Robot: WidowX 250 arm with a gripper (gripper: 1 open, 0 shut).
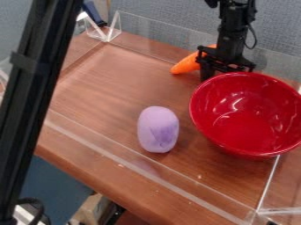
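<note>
My black gripper [221, 63] is low at the back of the wooden table, just behind the red bowl [245, 119]. An orange carrot-like object [185, 63] lies at its left, partly hidden behind it. The fingertips are dark and partly covered by the bowl's rim, so their opening is unclear. A purple oval object [157, 129] rests in the front middle of the table, left of the bowl.
Clear plastic walls edge the table [100, 97], along the back, front and right. The left part of the wooden surface is bare. A black vertical post [38, 97] fills the left foreground.
</note>
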